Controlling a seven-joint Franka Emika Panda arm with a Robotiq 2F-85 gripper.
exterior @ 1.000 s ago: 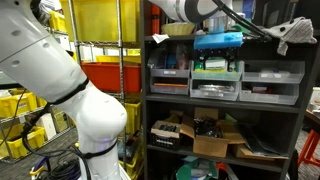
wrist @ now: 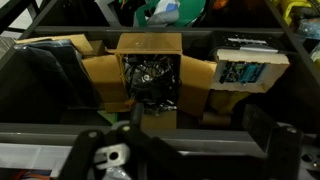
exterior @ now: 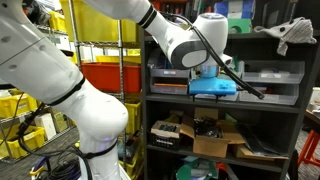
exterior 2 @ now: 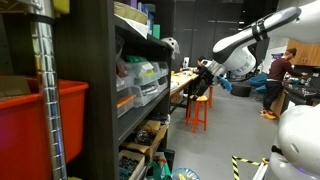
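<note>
My gripper (exterior 2: 201,91) reaches toward the shelf unit at the height of the clear drawers. In the wrist view its dark fingers stand apart along the bottom edge, with no object seen between them. Beyond them, an open cardboard box (wrist: 152,80) holds a heap of black wrapped items; the same box (exterior: 207,130) stands on the lower shelf below the arm. Beside it is a smaller open box (wrist: 245,72) with small packed items. Dark flat packages (wrist: 62,62) lie on its other side. In exterior view 1 the arm mostly hides the gripper.
Clear plastic drawers (exterior: 270,78) line the shelf above the boxes. The dark shelf edge (wrist: 70,130) crosses the wrist view. A green and white bin (exterior: 205,168) sits low down. A grey cloth (exterior: 289,33) hangs at upper right.
The arm has come down in front of the shelves, from above the clear drawers to their level, now covering part of the middle drawers. The boxes have not moved.
</note>
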